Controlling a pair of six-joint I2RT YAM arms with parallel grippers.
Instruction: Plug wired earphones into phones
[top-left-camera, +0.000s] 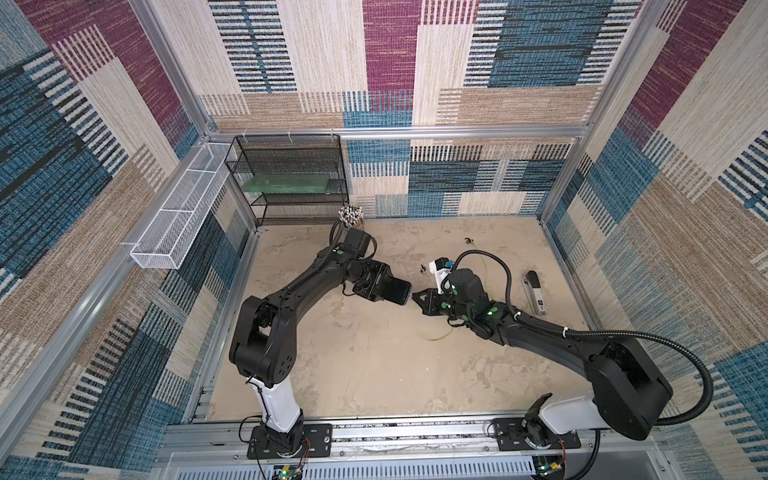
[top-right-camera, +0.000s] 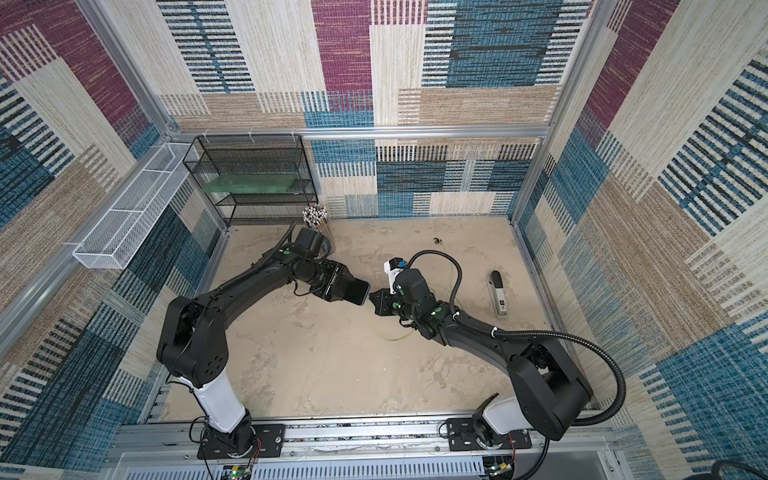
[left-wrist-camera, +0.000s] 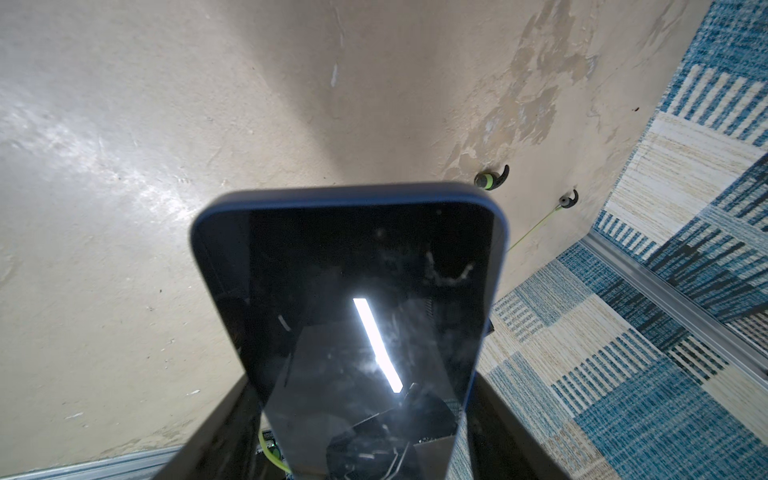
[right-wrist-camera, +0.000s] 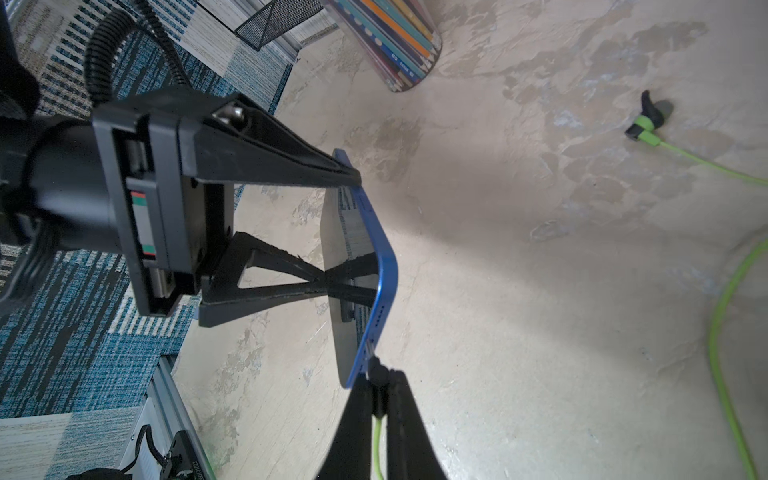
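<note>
In the left wrist view a dark-screened phone with a blue edge (left-wrist-camera: 352, 264) fills the middle. My left gripper is shut on its sides, holding it tilted above the table. My right gripper is shut on the black earphone plug (right-wrist-camera: 376, 372), whose green cable (right-wrist-camera: 724, 360) hangs below and curves across the right side. The plug's metal tip points at the phone's blue end face, near its lower corner, and overlaps it in the right wrist view; I cannot tell whether it touches or enters a socket. Two earbuds lie on the table.
A cup of coloured pencils (right-wrist-camera: 392, 40) stands at the back by the black wire shelf (top-left-camera: 288, 180). A white object (top-left-camera: 439, 276) shows behind my right gripper, and a black-and-grey tool (top-left-camera: 534, 293) lies farther right. The front table is clear.
</note>
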